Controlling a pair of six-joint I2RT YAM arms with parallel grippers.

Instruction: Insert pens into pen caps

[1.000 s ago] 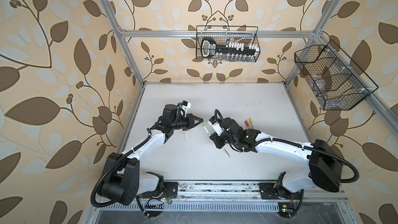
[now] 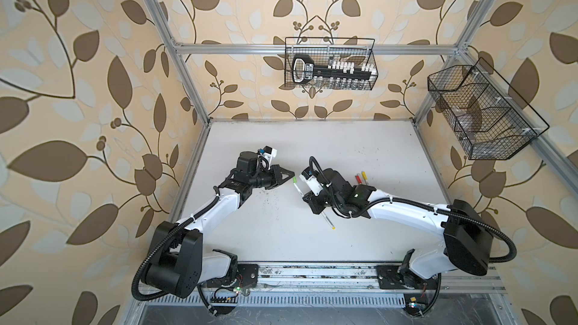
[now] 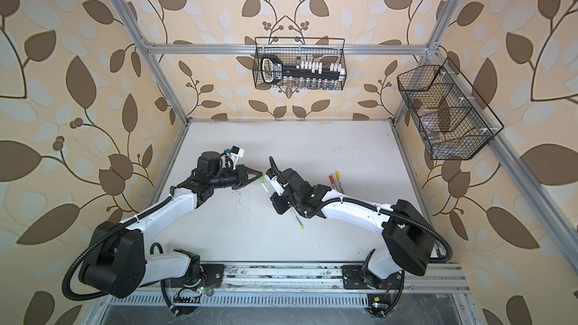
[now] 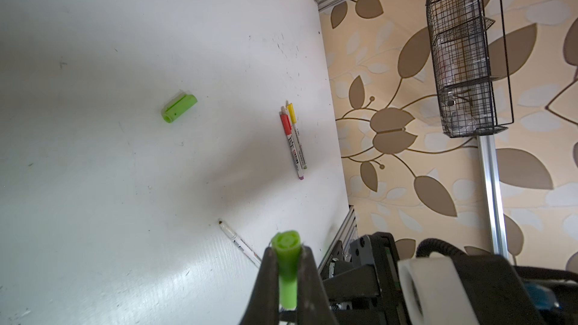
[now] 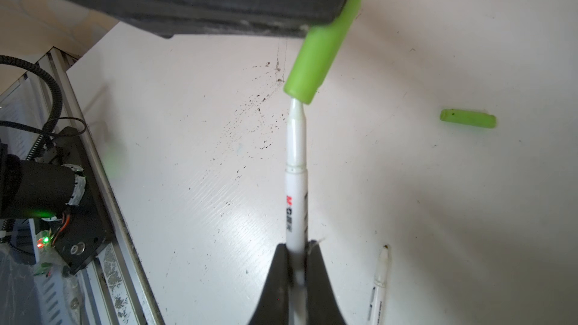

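A green pen cap (image 4: 287, 272) is held between the fingertips of my left gripper, which is shut on it. My right gripper is shut on a white pen (image 5: 296, 189), its pale narrow tip pointing away from the fingers. In the right wrist view the tip is at the mouth of the held cap, and the cap leans at an angle to the pen. Whether the tip is inside the cap or only overlaps its edge, I cannot tell. The two grippers face each other over the middle of the table.
A second green cap (image 4: 179, 108) lies alone on the white table. Another white pen (image 4: 239, 242) lies under the right gripper. Red-capped (image 4: 285, 124) and yellow-capped (image 4: 292, 113) pens rest side by side on the right. The table's back half is clear.
The right arm has shifted very slightly, its gripper edging toward the left one. My left arm looks still, and both grippers keep their hold.
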